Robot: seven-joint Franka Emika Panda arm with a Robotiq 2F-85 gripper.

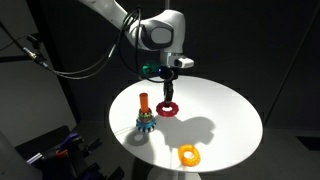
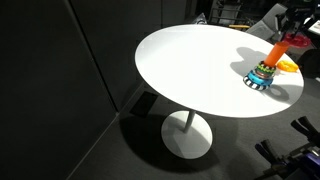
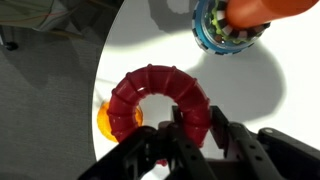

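A red ring (image 3: 160, 88) is gripped at its edge by my shut gripper and hangs above the white table. In exterior view 1 the red ring (image 1: 167, 109) appears just below my gripper (image 1: 168, 98), to the right of a stacking toy (image 1: 146, 122). That toy has an orange post (image 1: 144, 102) rising from several coloured rings. Exterior view 2 has the red ring (image 2: 297, 40) up by the top of the orange post (image 2: 276, 53), at the right edge of the picture. From these views I cannot tell the exact gap between ring and post.
A yellow-orange ring (image 1: 189, 155) lies flat near the front edge of the round white table (image 1: 225, 120). In the wrist view the yellow-orange ring (image 3: 103, 120) is partly hidden behind the red one. Most of the tabletop is bare.
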